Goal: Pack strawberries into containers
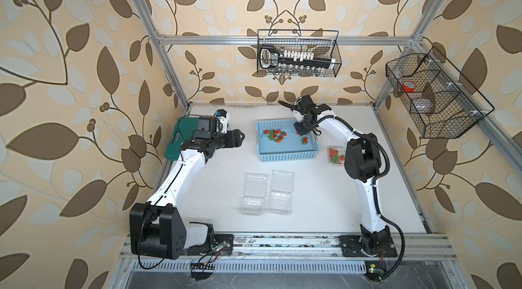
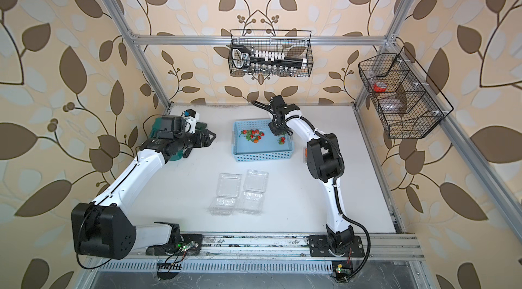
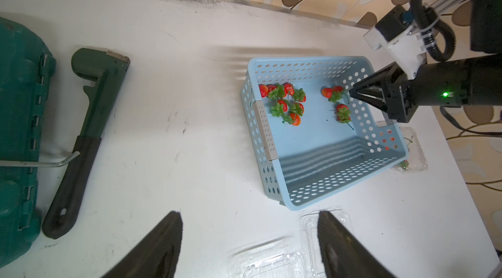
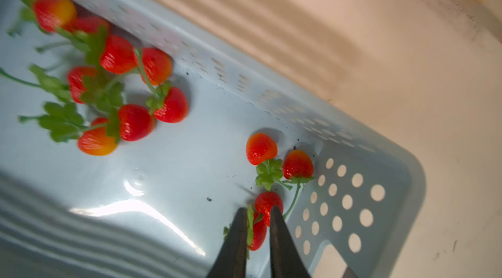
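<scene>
Inside the light blue basket [image 3: 324, 152], a cluster of strawberries [image 4: 136, 121] lies on the left and a smaller group [image 4: 269, 202] on the right. My right gripper hangs above that right group, its fingers part open with a narrow gap; in the right wrist view strawberries appear just beyond the tips, none clearly held. Off to the left of the basket, over bare table, my left gripper stands open and empty. Two clear hinged containers [image 1: 254, 185] [image 1: 281, 180] lie open and empty in front. A clear container with strawberries [image 1: 336, 155] sits right of the basket.
A green case [image 3: 21, 121] and a pipe wrench [image 3: 94, 105] occupy the table's left side. Wire racks [image 1: 299, 55] hang on the back and right walls. Bare table lies between the wrench and the basket.
</scene>
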